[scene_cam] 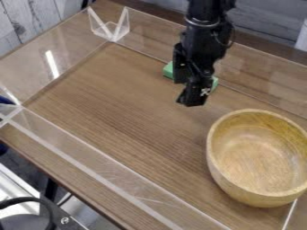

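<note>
My gripper (192, 90) hangs from the dark arm at upper centre, low over the table, its black fingers open. A green block (174, 72) lies on the wood just behind it, largely hidden by the arm and gripper. Whether the fingers touch the block I cannot tell.
A large pale wooden bowl (257, 157) fills the lower right. A small clear object (109, 27) stands at the upper left. Dark cables (36, 216) lie at the lower left corner. The left and middle of the wooden table (96, 117) are otherwise clear.
</note>
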